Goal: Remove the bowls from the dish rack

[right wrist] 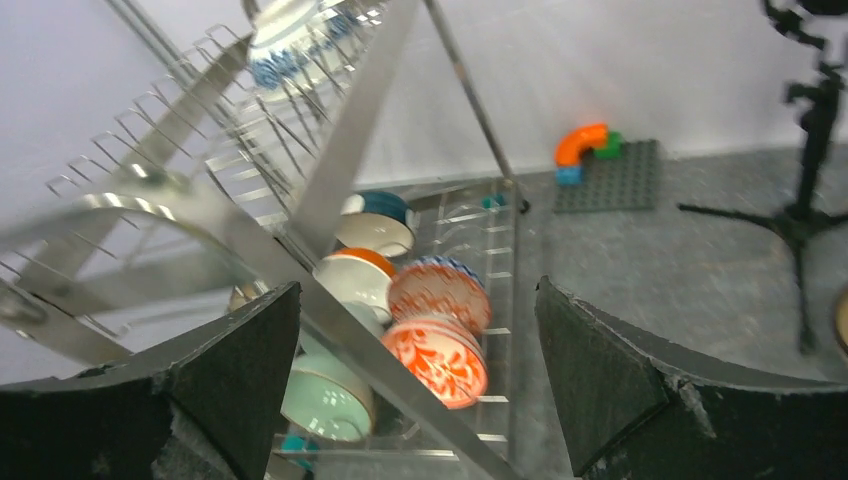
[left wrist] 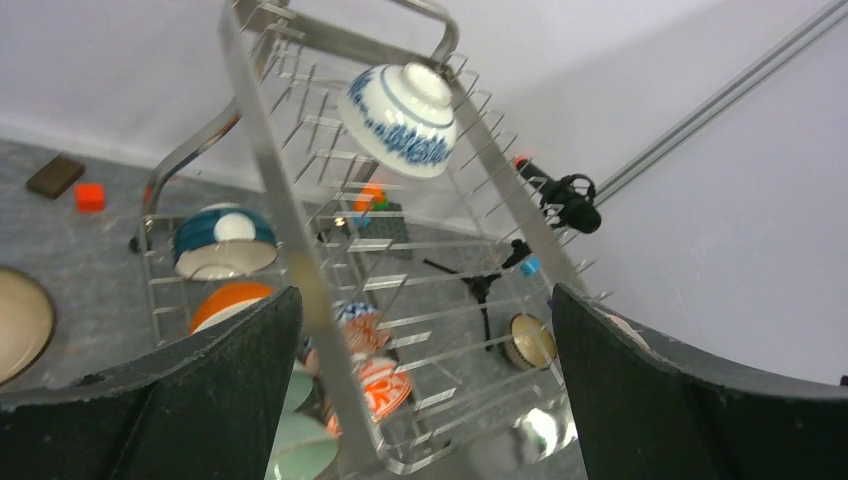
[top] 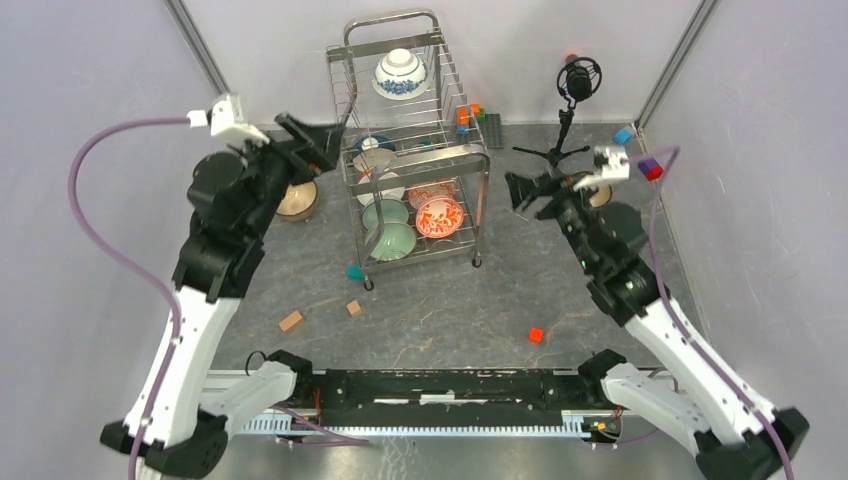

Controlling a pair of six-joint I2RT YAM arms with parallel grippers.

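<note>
The steel dish rack [top: 415, 260] stands in the middle. A white-blue bowl [top: 400, 78] sits upside down on its top tier. The lower tier holds several bowls, including an orange-patterned bowl [top: 439, 217], a green bowl [top: 392, 243] and a teal bowl [left wrist: 224, 240]. My left gripper [top: 322, 145] is open at the rack's left, empty. My right gripper [top: 522, 197] is open at its right, empty; in the right wrist view the rack's rails cross just beyond its fingers.
A tan bowl [top: 297, 205] lies on the floor left of the rack. A black stand [top: 564, 125] is at the back right, with loose blocks around. The front floor is mostly clear.
</note>
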